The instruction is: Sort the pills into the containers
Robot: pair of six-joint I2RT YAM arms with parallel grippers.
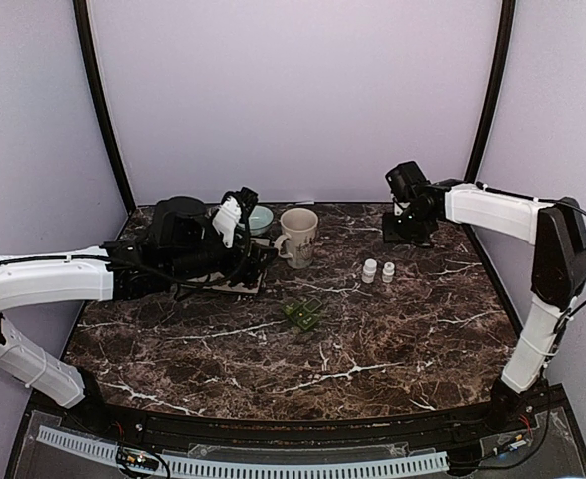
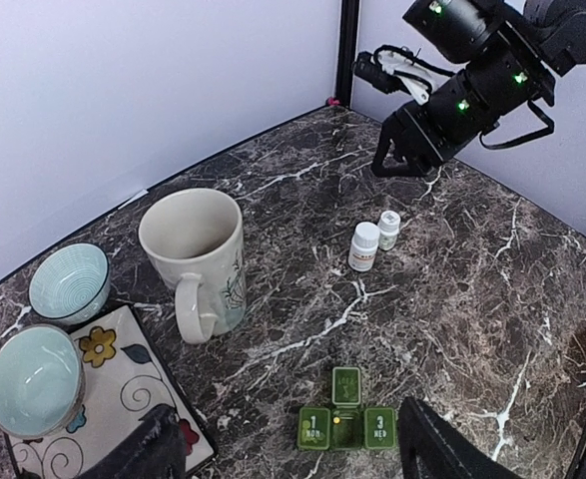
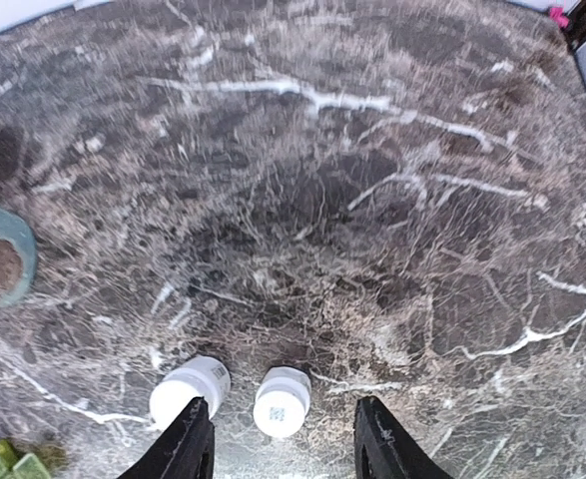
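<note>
Two small white pill bottles (image 1: 369, 271) (image 3: 283, 404) stand upright on the marble table, right of the mug. The green numbered pill organizer (image 1: 302, 313) (image 2: 346, 384) lies front-left of them, a small yellow spot visible in it. My right gripper (image 1: 407, 230) hangs above and behind the bottles, fingers apart, holding nothing; in its wrist view both bottles lie below it. My left gripper (image 1: 258, 259) is open over the plate's area at left, nothing between its fingers, with the organizer seen ahead in its wrist view.
A large mug (image 1: 298, 235) stands at the back centre. Left of it are pale bowls (image 2: 68, 284) and a flowered square plate (image 2: 123, 399). Walls bound the back and sides; the front and right of the table are clear.
</note>
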